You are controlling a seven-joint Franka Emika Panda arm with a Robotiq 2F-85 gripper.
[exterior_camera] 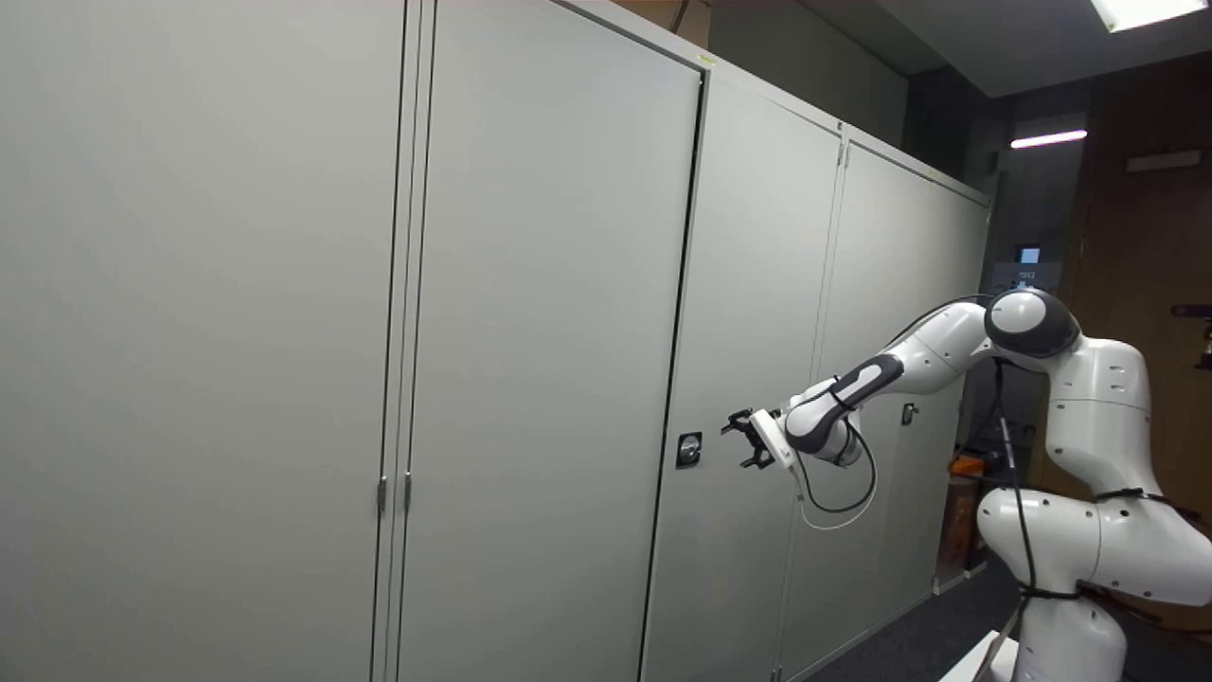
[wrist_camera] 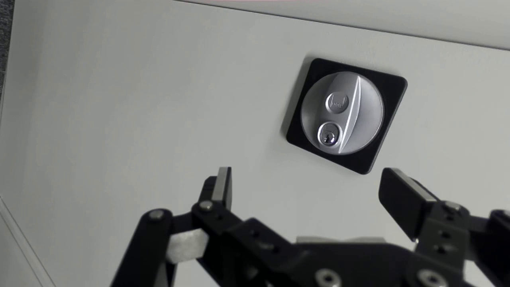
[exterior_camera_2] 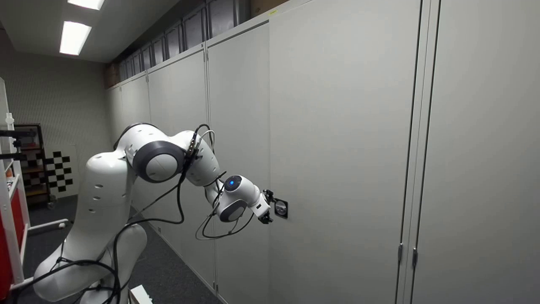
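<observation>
A round silver turn-knob lock (wrist_camera: 368,112) with a raised grip ridge and a keyhole sits in a square black plate (wrist_camera: 310,67) on a light grey cabinet door (wrist_camera: 143,105). My gripper is open in the wrist view, its two fingers wide apart and nothing between them. In that view the knob appears beyond the fingertips, nearer the right finger (wrist_camera: 404,198). From the first exterior view, the gripper (exterior_camera: 733,447) stands a short way to the right of the lock (exterior_camera: 689,449), apart from it. The second exterior view shows the lock (exterior_camera_2: 281,208) just beyond the gripper.
Tall grey cabinets (exterior_camera: 545,284) form a continuous wall, with their doors closed. Another lock (exterior_camera: 909,414) is on a door behind the arm. Loose cables (exterior_camera: 869,489) hang below the wrist. The space in front of the doors is clear.
</observation>
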